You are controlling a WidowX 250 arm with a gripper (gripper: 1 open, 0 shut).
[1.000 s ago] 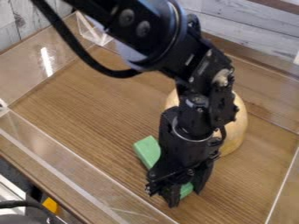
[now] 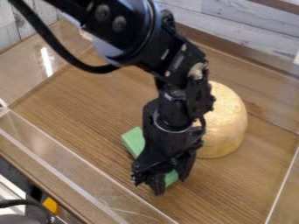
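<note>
My gripper [image 2: 156,178] is low over the wooden surface in the lower middle of the camera view, shut on a green block [image 2: 133,140]. The block shows on both sides of the dark fingers; the rest of it is hidden behind the gripper. A round, pale tan object [image 2: 225,122], like a bowl or board, lies just behind and to the right of the gripper, partly covered by the arm.
The wooden surface [image 2: 77,109] is clear to the left and at the right. A transparent edge runs along the lower left, with cables and a small yellow item [image 2: 51,205] beyond it. Pale walls stand at the back.
The gripper and green block have moved a little up and to the left in the view, and more of the tan round object shows.
</note>
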